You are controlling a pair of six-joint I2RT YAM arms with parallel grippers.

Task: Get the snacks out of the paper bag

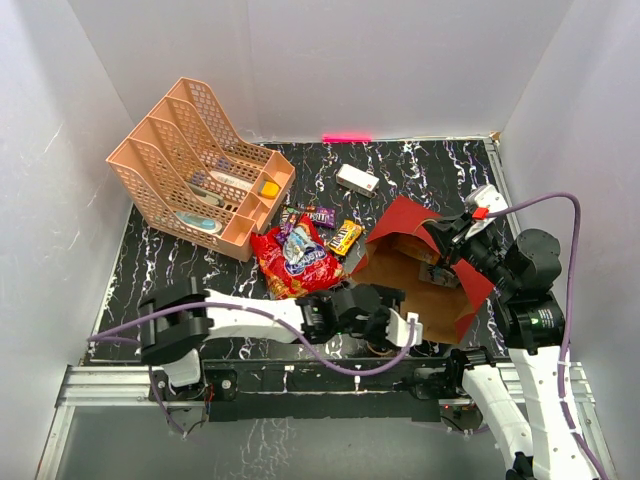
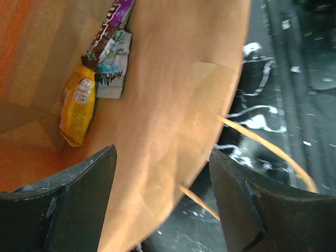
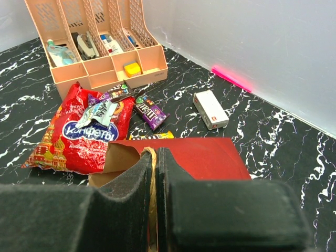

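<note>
The red and brown paper bag (image 1: 405, 297) lies on its side, its mouth facing the left arm. Inside it a yellow packet (image 2: 77, 107), a grey-blue wrapper (image 2: 114, 68) and a purple-brown wrapper (image 2: 112, 23) show. At the bag's mouth, my left gripper has its fingers spread, nothing held between them; a cord handle (image 2: 268, 147) passes nearby. My right gripper is shut on the bag's twisted cord handle (image 3: 153, 205), at the upper right side of the bag. Outside lie a big red snack bag (image 3: 58, 144), a purple bar (image 3: 150, 111) and a yellow packet (image 1: 346, 237).
An orange divided organiser (image 1: 160, 150) stands at the back left, holding small items. A white box (image 1: 357, 180) sits at the back, with a pink glowing strip (image 1: 347, 138) behind it. The marble-patterned table is free on the left and front.
</note>
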